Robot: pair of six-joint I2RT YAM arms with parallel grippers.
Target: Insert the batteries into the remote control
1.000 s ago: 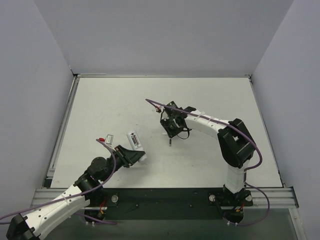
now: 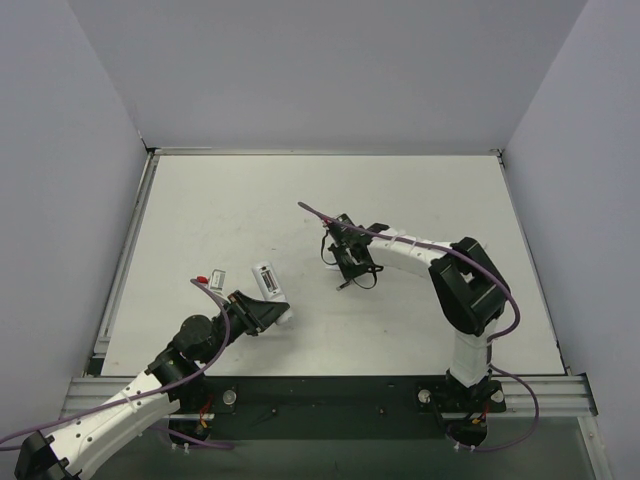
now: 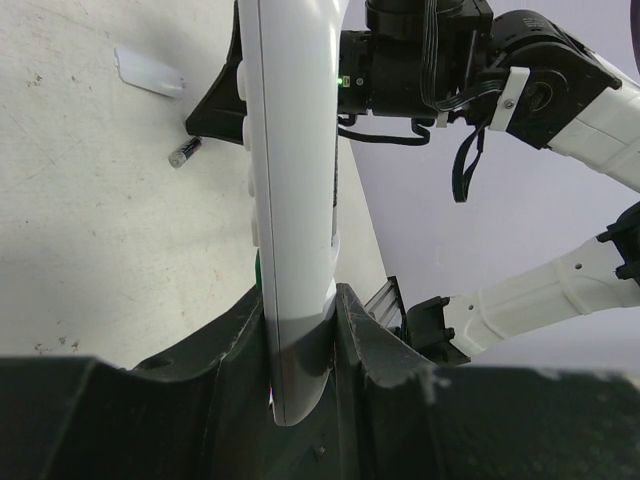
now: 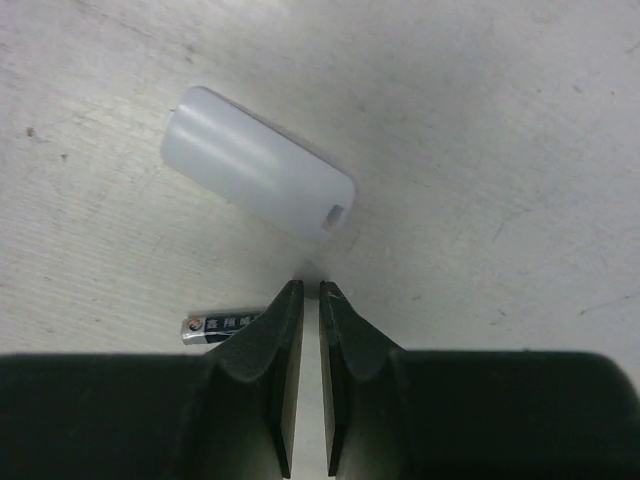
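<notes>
The white remote control [image 2: 269, 280] is held in my left gripper, which is shut on its near end; a dark, elongated battery compartment shows on its upper face in the top view. One battery [image 4: 219, 327] lies on the table, partly hidden behind the left finger [image 4: 275, 350] of my right gripper. Those two fingers are drawn almost together, with a narrow slit and no battery visible in it. In the left wrist view the battery [image 3: 184, 152] sits just below the right gripper's dark tip. The white battery cover [image 4: 258, 165] lies beyond the fingertips.
In the left wrist view, the cover [image 3: 148, 72] rests close to the right gripper. Bare table [image 2: 430, 320] extends to the right and behind. The right arm's cable [image 2: 400, 238] loops above its gripper.
The right gripper has lowered. Its fingers then closed without catching the battery on the table. The battery has turned and now lies left of the slit. The left arm and remote stayed put.
</notes>
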